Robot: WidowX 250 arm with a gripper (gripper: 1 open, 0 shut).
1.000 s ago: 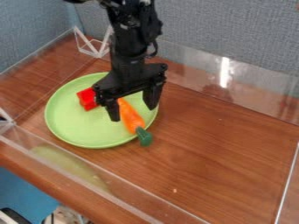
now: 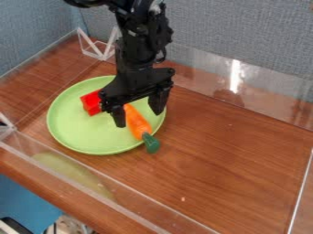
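My black gripper hangs over a green plate, its fingertips around the upper body of an orange toy carrot with a green top. The carrot lies on the plate, its top at the right rim. Whether the fingers are open or closed on it I cannot tell. A red block sits on the plate left of the gripper, partly behind it.
The wooden table is clear to the right. Clear low walls border it. A white wire rack stands at the back left corner.
The gripper has shifted slightly, with its upper arm a little lower or more tilted. The carrot, block and plate look unmoved.
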